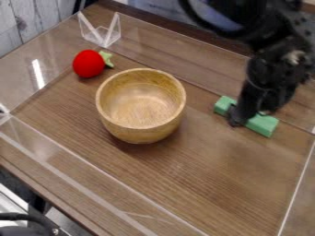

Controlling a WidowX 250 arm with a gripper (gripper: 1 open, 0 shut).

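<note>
A green rectangular block [256,121] lies on the wooden table, right of centre. My gripper [252,107], dark and blurred, is low over the block, its lower parts covering some of the block's left half. It is open; whether its fingers touch the block is unclear.
A wooden bowl [139,105] stands at centre left. A red tomato-like object [88,65] with a green top lies at upper left, near a clear plastic stand [99,28] at the back. The front of the table [157,189] is clear.
</note>
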